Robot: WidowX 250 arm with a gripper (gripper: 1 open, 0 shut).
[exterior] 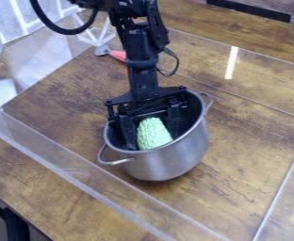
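Note:
The black gripper reaches down into a steel pot in the middle of the view. A pale green, knobbly vegetable-like object lies inside the pot, partly hidden under the gripper's fingers and pot wall. Whether the fingers hold it cannot be made out.
A red-handled utensil lies behind the arm at the upper left. Clear plastic panels edge the wooden table at left, front and right. Bare wood surrounds the pot to its left and right.

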